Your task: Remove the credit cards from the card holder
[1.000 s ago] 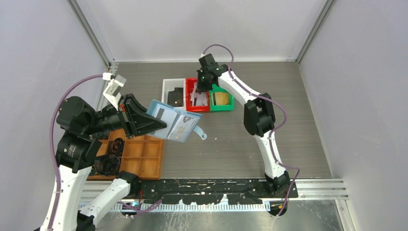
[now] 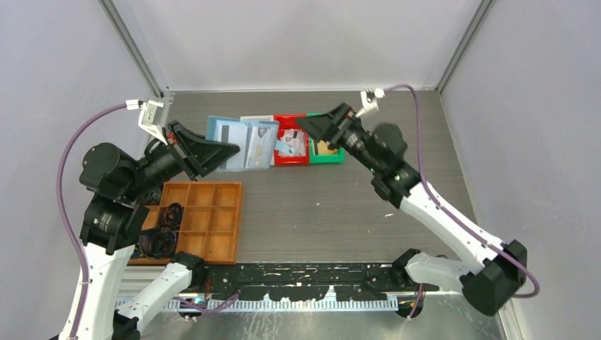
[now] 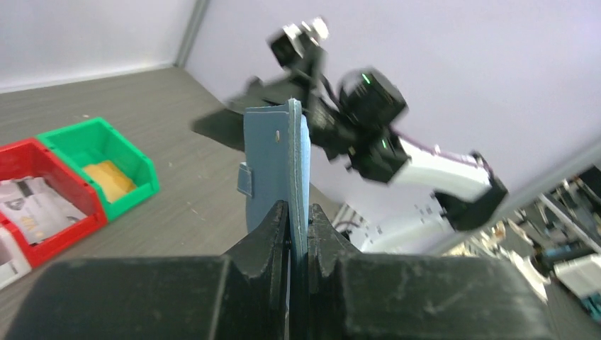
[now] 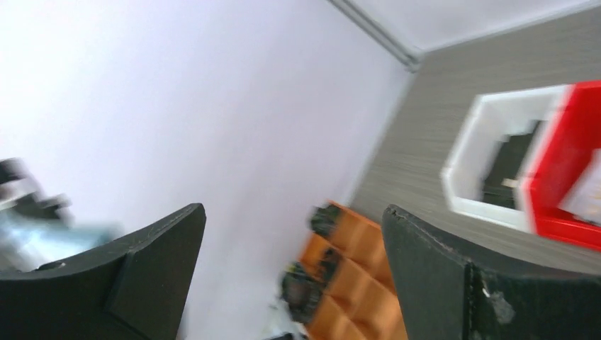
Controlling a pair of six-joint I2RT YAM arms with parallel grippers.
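My left gripper (image 2: pixel 220 152) is shut on a light blue card holder (image 2: pixel 251 142), opened out over the back middle of the table, with pale cards or papers in its sleeves in the top view. In the left wrist view the holder (image 3: pixel 273 163) stands edge-on between the fingers. My right gripper (image 2: pixel 312 124) hangs in the air just right of the holder; in the right wrist view its fingers (image 4: pixel 468 283) stand wide open, with nothing clear between them.
A white bin (image 4: pixel 461 170), a red bin (image 2: pixel 290 159) holding pale cards and a green bin (image 2: pixel 326 159) with a yellow item stand behind. An orange compartment tray (image 2: pixel 216 241) with cables lies front left. The table's right side is clear.
My right arm has risen out of the red bin and swung back toward the right. My left gripper has moved slightly up in the top view, turning the holder.
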